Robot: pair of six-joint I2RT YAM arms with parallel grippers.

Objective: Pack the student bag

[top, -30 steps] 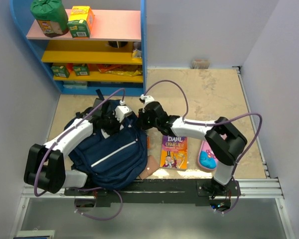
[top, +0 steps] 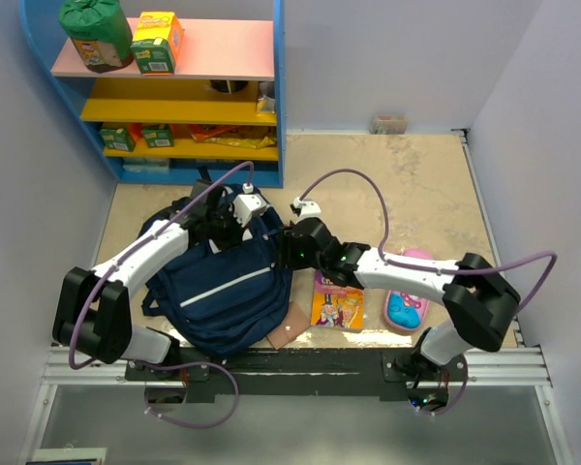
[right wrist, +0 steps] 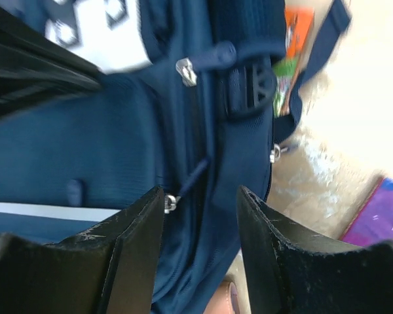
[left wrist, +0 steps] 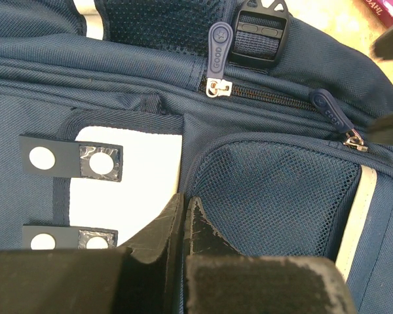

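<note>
The navy bag (top: 203,291) lies flat at the lower left of the top view, with zipper pulls (left wrist: 217,52) and a mesh pocket (left wrist: 268,196) seen close up. My left gripper is shut over the bag, at the pocket's edge beside a white patch, with nothing visible between its fingers. My right gripper is part open above the bag's right edge, a zipper pull and cord between and below its fingertips, not visibly held. The book (top: 336,308) and pink pencil case (top: 407,310) lie to the right.
A shelf unit (top: 179,86) with boxes stands at the back left. A brown item (top: 286,329) lies beside the bag at the front. The tabletop (top: 407,184) is clear at the back right.
Over the last second my right gripper moved slightly right and toward the front, over the bag's edge. My left arm and the bag shifted slightly right.
</note>
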